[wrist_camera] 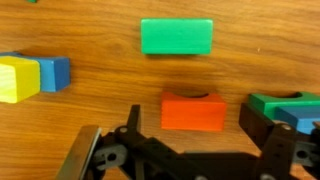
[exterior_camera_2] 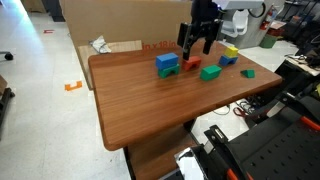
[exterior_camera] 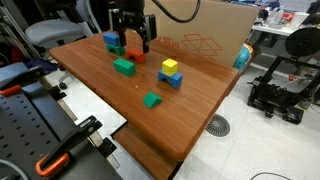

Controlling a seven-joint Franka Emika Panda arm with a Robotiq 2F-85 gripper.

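Note:
My gripper is open above the red arch block [wrist_camera: 193, 112], one finger to either side in the wrist view and nothing held. The red block [exterior_camera: 136, 57] rests on the wooden table. A green rectangular block [wrist_camera: 177, 36] lies just apart from it. To one side, a blue block stands on a green block [wrist_camera: 280, 104]; the blue block [exterior_camera_2: 167, 61] shows clearly in exterior view 2. On the other side, a yellow cube [exterior_camera: 170, 67] sits on a blue block [exterior_camera: 170, 79]. A green triangular block [exterior_camera: 152, 100] lies alone.
The wooden table [exterior_camera_2: 125, 105] has a wide clear area to the left in exterior view 2. A cardboard panel [exterior_camera: 215, 30] stands behind it. Black robot parts [exterior_camera: 50, 130] are close to the table's edge in exterior view 1.

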